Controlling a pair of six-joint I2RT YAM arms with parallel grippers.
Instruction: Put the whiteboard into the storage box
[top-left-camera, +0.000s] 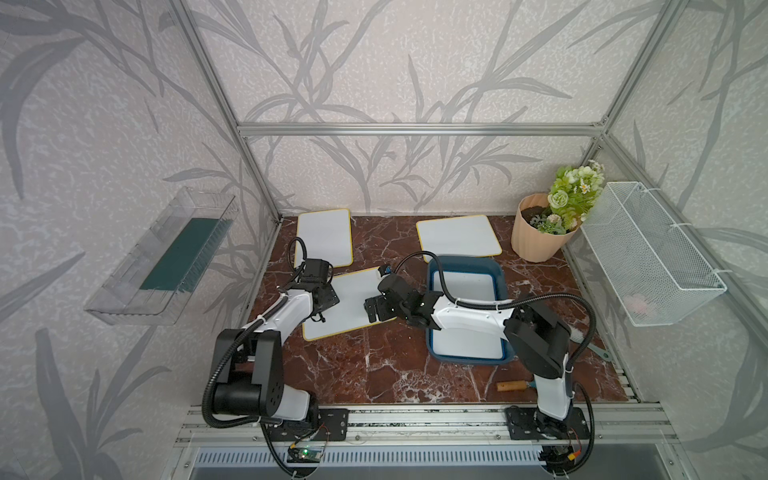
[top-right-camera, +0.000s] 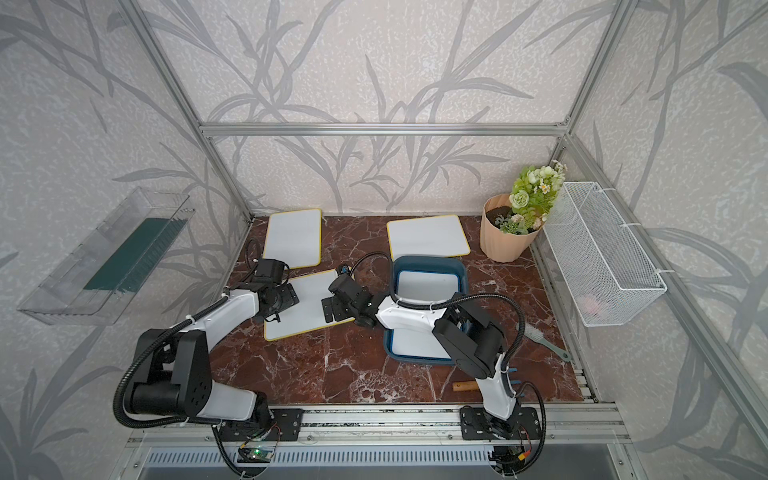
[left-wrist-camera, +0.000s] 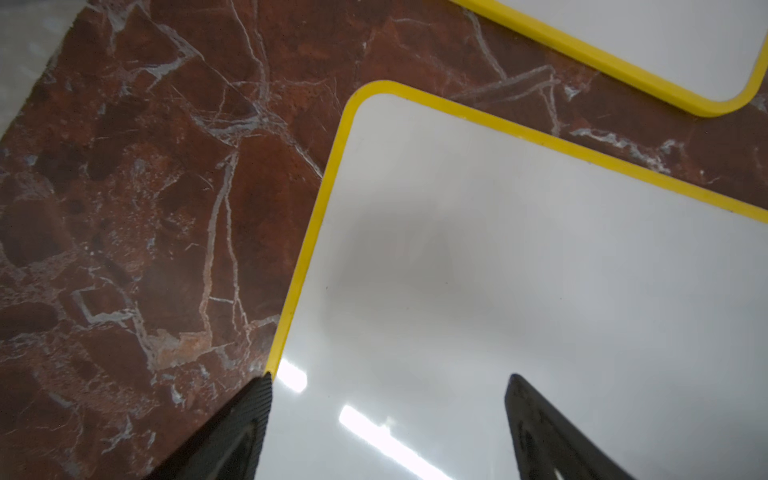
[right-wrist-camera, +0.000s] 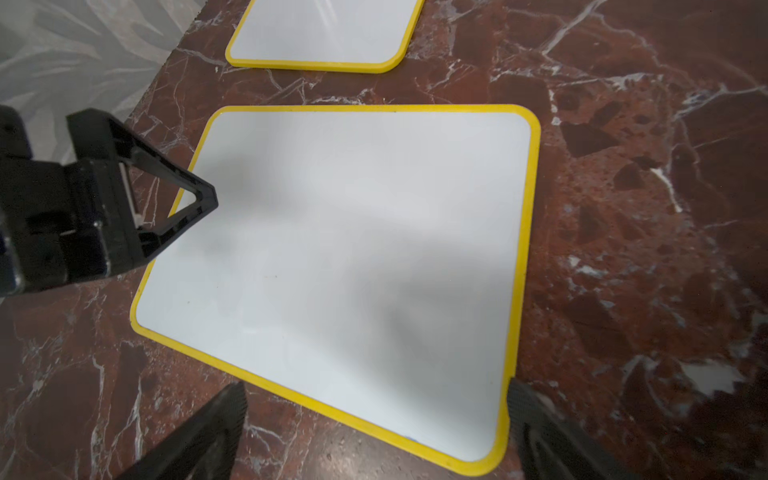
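Note:
A white whiteboard (top-left-camera: 356, 296) with a yellow rim lies flat on the marble table, between the two arms. Over its left part hovers my left gripper, open, the board's surface showing between its fingers. My right gripper is open too, by the board's right end, with nothing held. Two more whiteboards lie at the back, one at left (top-left-camera: 324, 236) and one at right (top-left-camera: 458, 237). The blue storage box (top-left-camera: 502, 280) stands right of the middle board, a white board-like surface filling its bottom; my right arm crosses above it and hides part.
A flower pot (top-left-camera: 541, 232) stands at the back right. Wire baskets hang on the left wall (top-left-camera: 172, 256) and right wall (top-left-camera: 652, 248). A wooden-handled tool (top-left-camera: 512, 385) lies at the front right, with a grey-handled brush (top-left-camera: 588, 342) behind it.

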